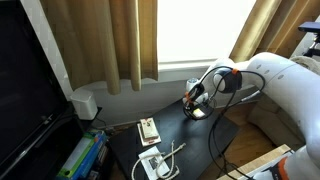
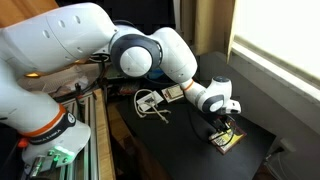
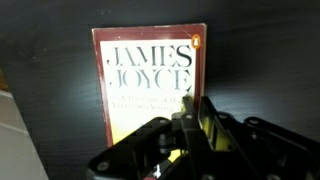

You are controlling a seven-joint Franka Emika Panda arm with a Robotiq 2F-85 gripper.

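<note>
A James Joyce paperback [image 3: 150, 75] with a white, dark red-edged cover fills the middle of the wrist view, a dark table behind it. My gripper is shut on the book's right edge, just below the penguin logo. Its black fingers hide the cover's lower right part. In exterior view 2 the gripper [image 2: 222, 124] points down at the book [image 2: 230, 143], near the window side of the table. From exterior view 1, the arm's hand partly covers the book [image 1: 200, 113]. Whether the book is clear of the tabletop, I cannot tell.
Another book [image 1: 149, 130] lies near the table's left side, with a white power strip and its cable [image 1: 170, 155] close by. Dark bare tabletop [image 2: 175, 138] is free around the held book. A windowsill wall [image 2: 275, 85] bounds one side.
</note>
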